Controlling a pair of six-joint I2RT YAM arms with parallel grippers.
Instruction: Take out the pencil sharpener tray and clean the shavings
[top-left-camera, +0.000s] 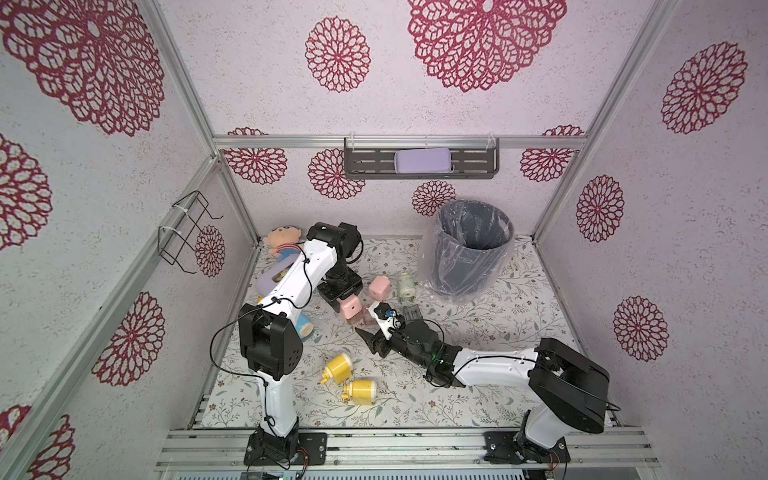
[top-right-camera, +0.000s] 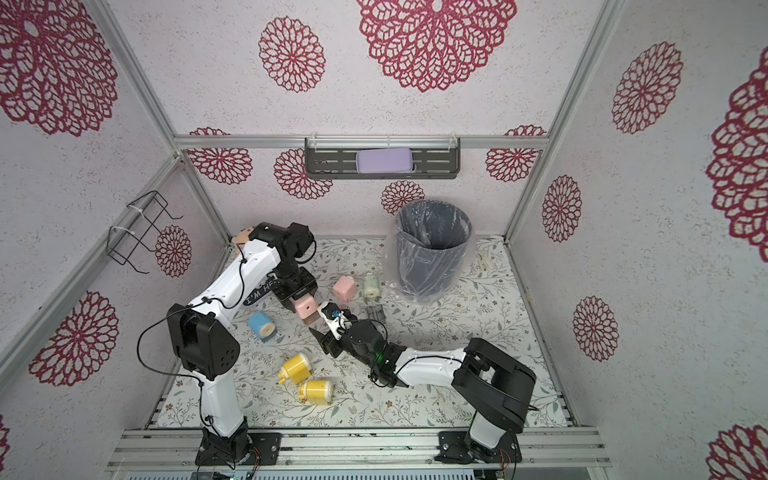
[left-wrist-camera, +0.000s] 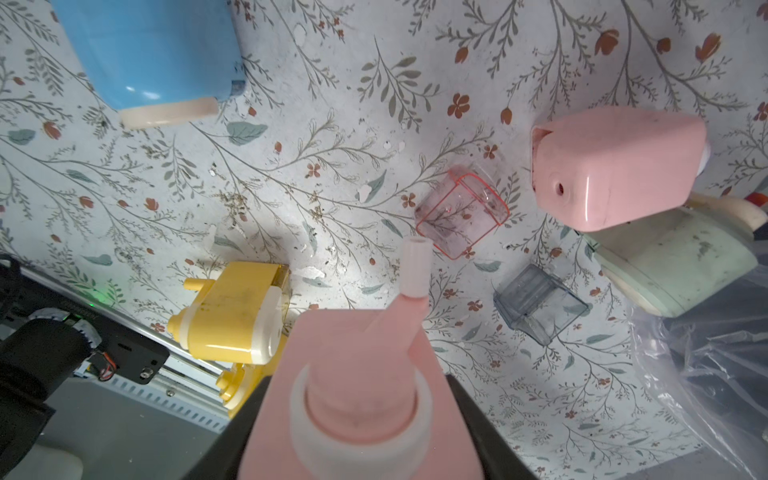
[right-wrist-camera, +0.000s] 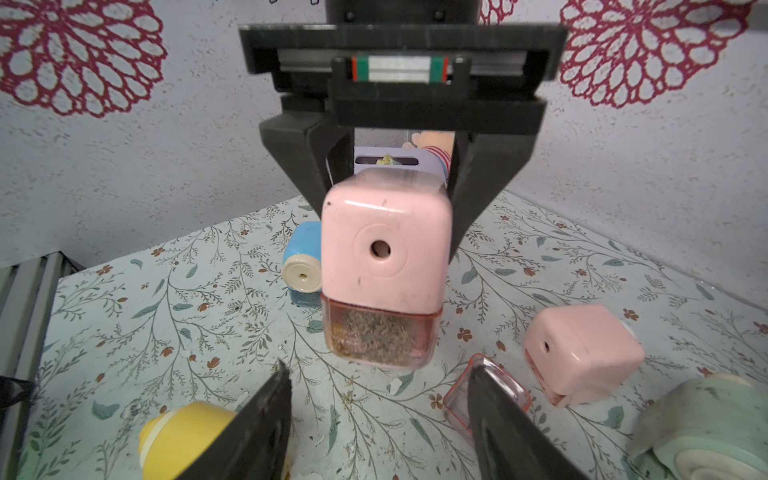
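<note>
A pink pencil sharpener (right-wrist-camera: 385, 232) hangs above the table, with my left gripper shut on its sides. Its clear tray (right-wrist-camera: 381, 332) is still under the body and shows brown shavings inside. In the left wrist view the sharpener's crank side (left-wrist-camera: 360, 400) faces the camera. My right gripper stands open in front of the tray, apart from it, its fingers (right-wrist-camera: 264, 424) empty. On the table lie an empty red-edged clear tray (left-wrist-camera: 464, 212) and a grey clear tray (left-wrist-camera: 541, 304). A second pink sharpener (left-wrist-camera: 616, 164) rests nearby.
A lined bin (top-left-camera: 468, 248) stands at the back right. Near it sits a green sharpener (left-wrist-camera: 676, 260). Yellow sharpeners (top-left-camera: 360, 392) lie at the front, and a blue one (top-right-camera: 261, 325) is at the left. The right side of the table is otherwise clear.
</note>
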